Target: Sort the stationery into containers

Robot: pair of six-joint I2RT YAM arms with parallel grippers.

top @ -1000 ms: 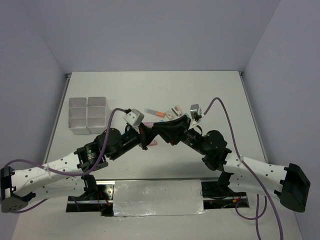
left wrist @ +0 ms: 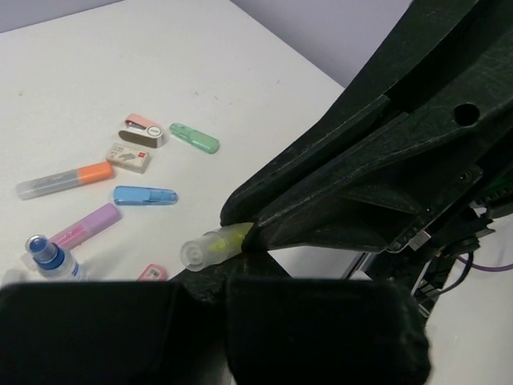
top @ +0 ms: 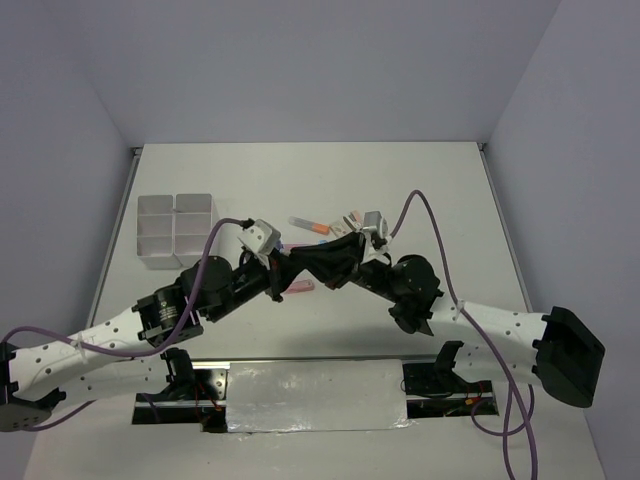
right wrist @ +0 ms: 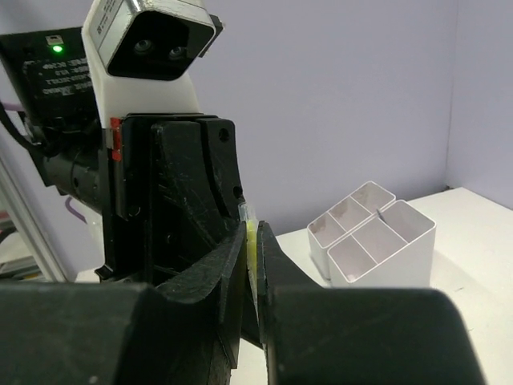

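A yellow highlighter (left wrist: 215, 247) with a clear end shows between the fingertips of my right gripper, which close on it from both sides. Its yellow body (right wrist: 252, 250) also appears there in the right wrist view. My left gripper (top: 283, 276) meets the right one over the middle of the table; its shut fingers (left wrist: 321, 329) lie just below the highlighter, and nothing clearly shows between them. The fingertips overlap in the top view, hiding the highlighter. On the table lie an orange-and-grey highlighter (left wrist: 66, 180), a pink highlighter (left wrist: 86, 227) and an eraser (left wrist: 128, 157).
The white divided container (top: 176, 232) stands at the table's left. A stapler (left wrist: 141, 131), a green clip-like piece (left wrist: 195, 138), a blue one (left wrist: 145, 196) and a blue-capped bottle (left wrist: 54, 258) lie or stand beyond the grippers. The table's back and right are clear.
Both arms have shifted slightly left, the right one a little more, with their fingertips staying together. Items on the table have not moved.
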